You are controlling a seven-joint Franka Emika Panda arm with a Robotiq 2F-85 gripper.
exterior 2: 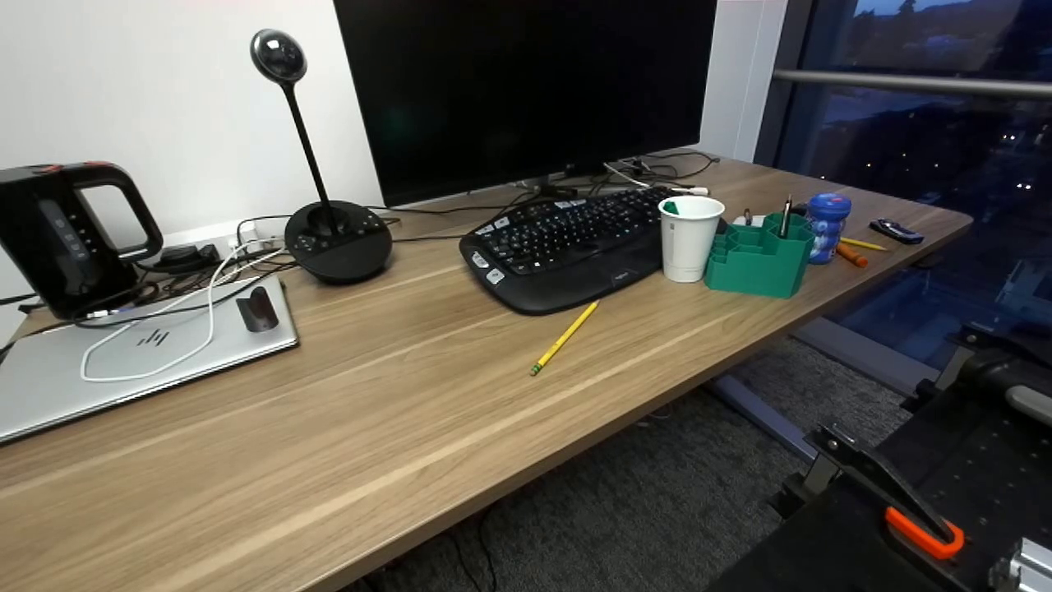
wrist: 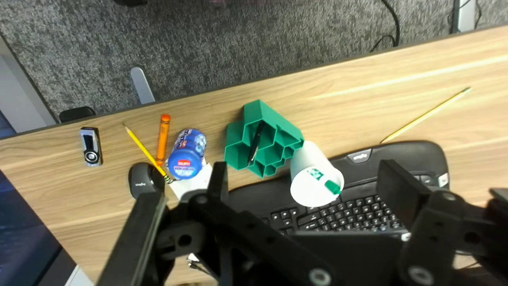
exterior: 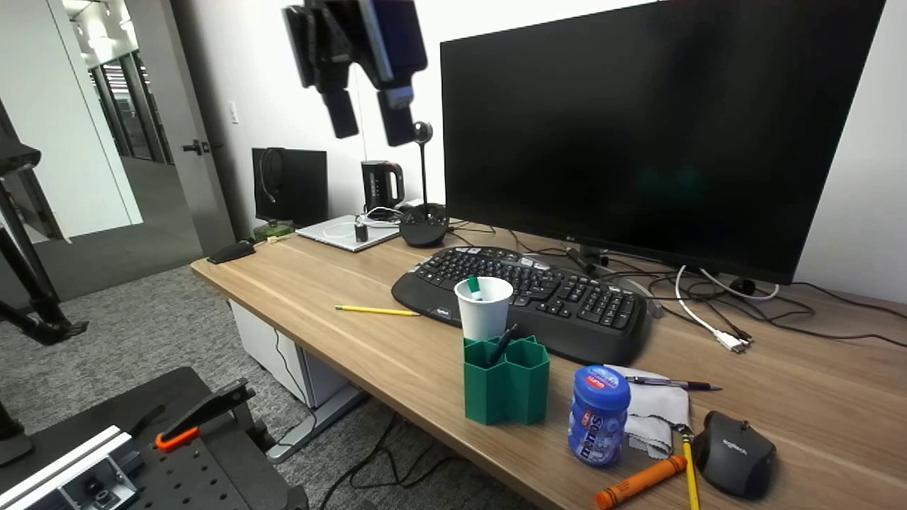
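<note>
High above the desk, my gripper (exterior: 370,126) stands open with nothing between its fingers. In the wrist view it looks down over the keyboard (wrist: 352,214). A white paper cup (exterior: 484,310) holds a green-capped marker (wrist: 331,186) and stands right beside a green hexagonal pen holder (exterior: 506,387). One dark pen (wrist: 256,143) leans in that holder. A yellow pencil (exterior 2: 564,339) lies by the keyboard's near edge. Close to the holder sits a blue gum bottle (exterior: 599,416), with an orange crayon-shaped marker (exterior: 640,483) lying alongside.
A mouse (exterior: 734,453), a second yellow pencil (wrist: 142,147), a grey cloth (exterior: 655,408) with a pen (exterior: 676,383) on it, and a small black-and-silver object (wrist: 91,147) crowd one end of the desk. A large monitor (exterior: 629,144) backs the keyboard. Desk left of the pencil by the keyboard is clear up to a laptop (exterior 2: 148,340).
</note>
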